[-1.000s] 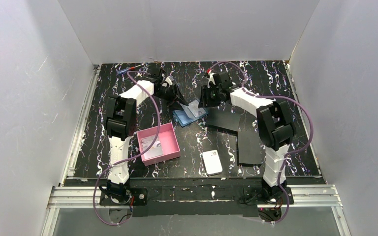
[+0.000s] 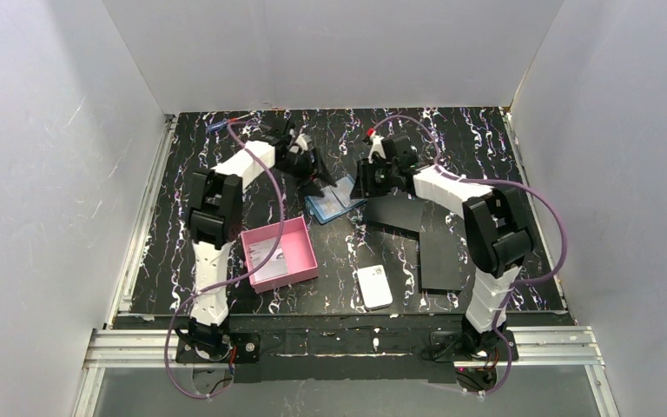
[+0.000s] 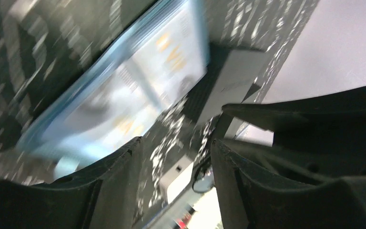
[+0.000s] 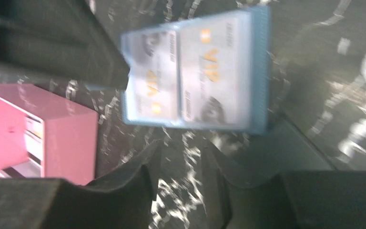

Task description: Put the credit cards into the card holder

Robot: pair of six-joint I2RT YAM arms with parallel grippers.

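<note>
The blue card holder [image 2: 333, 200] lies spread open near the middle of the table. Two pale VIP cards show in it, a left card [image 4: 153, 76] and a right card [image 4: 214, 71], one on each side of the fold. Close over the holder's left side is my left gripper [image 2: 321, 180], part open; its gap is empty in the left wrist view. At the holder's right end, my right gripper [image 2: 358, 189] also stands part open with nothing between its fingers. Neither gripper clearly touches the holder.
A pink box [image 2: 306, 248] with pale cards [image 2: 269, 259] inside stands front left. Dark flat panels [image 2: 439, 262] lie to the right, and a white box [image 2: 374, 287] sits front centre. A pen [image 2: 224, 123] lies at the back left.
Earlier, a card stuck out of the holder's left side at the left gripper; now it lies flat within the holder. The left gripper has opened and shifted slightly; the right arm has moved a little.
</note>
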